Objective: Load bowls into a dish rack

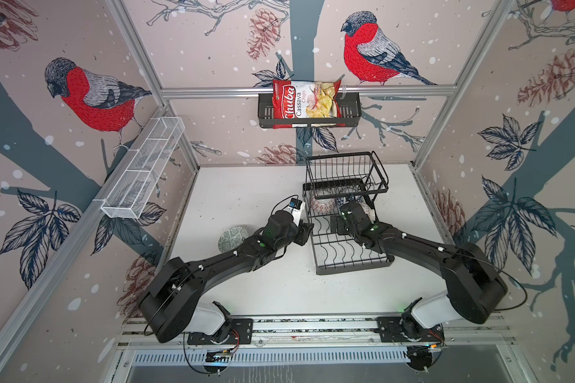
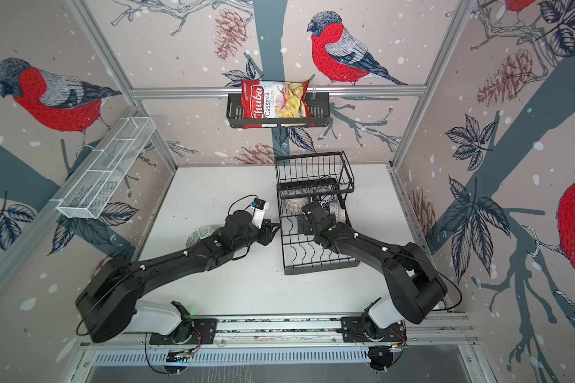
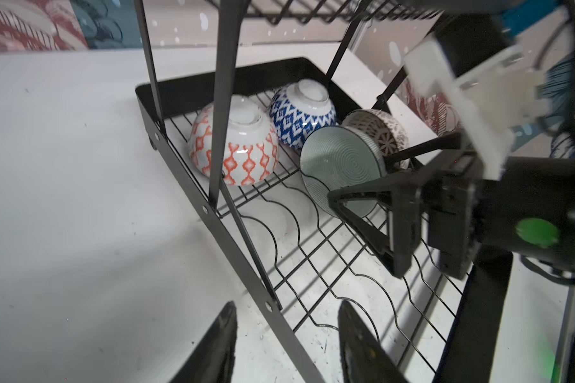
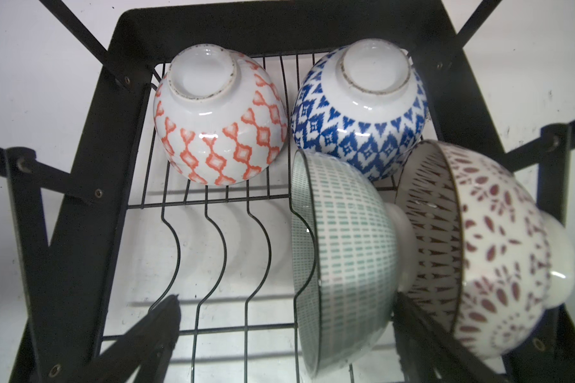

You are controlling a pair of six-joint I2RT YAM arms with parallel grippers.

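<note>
Four patterned bowls are too many to count, so: several bowls sit in the black dish rack (image 1: 353, 268). An orange-patterned bowl (image 4: 220, 121) and a blue-patterned bowl (image 4: 361, 111) rest upside down at the back. Standing on its side in the wires is a green-dashed bowl (image 4: 351, 255), beside a maroon-patterned bowl (image 4: 504, 249). My right gripper is open over the lower rack, close to the green bowl; whether it touches cannot be told. At the rack's left side my left gripper is part open, empty. A grey-green patterned bowl (image 1: 233, 239) lies on the table, partly hidden behind the left arm.
The rack's upper tier (image 1: 345, 169) overhangs the back bowls. A chips bag (image 1: 306, 101) lies in a wall basket above, and a white wire shelf (image 1: 143, 169) hangs left. Bare table shows left of the rack.
</note>
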